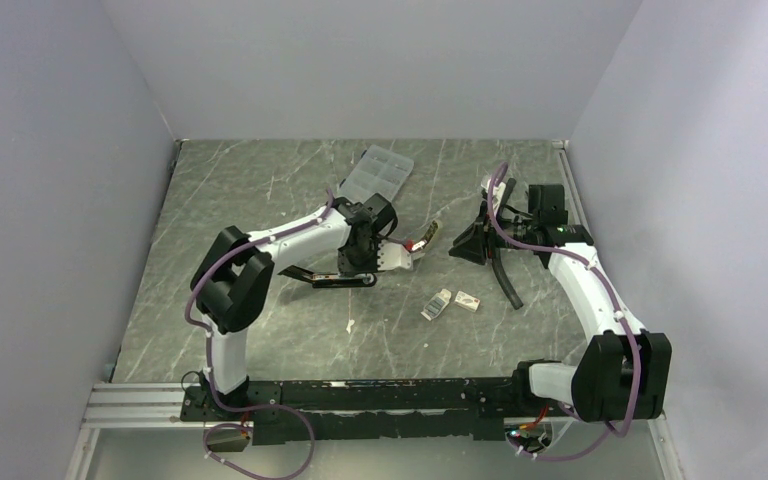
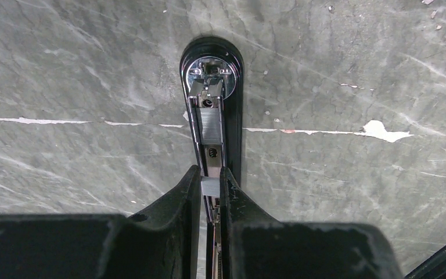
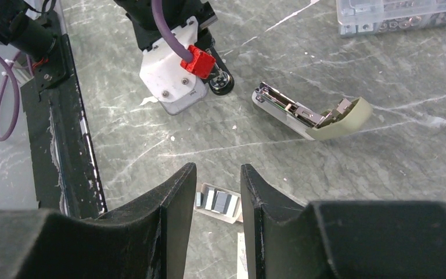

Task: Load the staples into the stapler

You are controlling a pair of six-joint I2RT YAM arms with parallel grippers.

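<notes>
A black stapler (image 2: pixel 233 133) lies opened out on the table, its metal magazine exposed in the left wrist view. One grey staple strip (image 2: pixel 211 126) sits in the magazine channel towards the front end. Farther back along that channel, my left gripper is shut on a second short grey piece (image 2: pixel 210 186) that looks like a staple strip. Whether this piece rests on the channel floor is hard to tell. My right gripper hovers part open away from the stapler, with nothing held between its fingers.
An opened staple pack (image 3: pixel 218 202) and a small white box (image 3: pixel 242 256) lie below the right gripper. A second, beige stapler (image 3: pixel 342 123) stands opened beyond them. The clear compartment box (image 1: pixel 377 172) is at the back. Bare table remains at front left.
</notes>
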